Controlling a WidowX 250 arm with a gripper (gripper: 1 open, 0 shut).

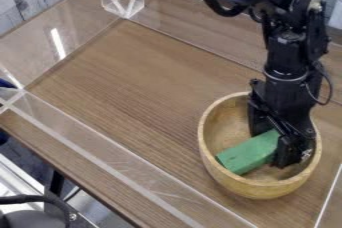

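Observation:
A wooden bowl [227,172] stands on the table at the lower right, with a green block [246,154] lying inside it. The black gripper [279,140] reaches down from the top right into the bowl, its tips at the right end of the block and partly covering it. Whether the fingers are closed on the block cannot be told, as they are dark and overlap.
The wooden table [120,82] is clear to the left and middle. Clear plastic edging runs along its left side, with a small clear piece at the back left. Black cables lie at the lower left corner.

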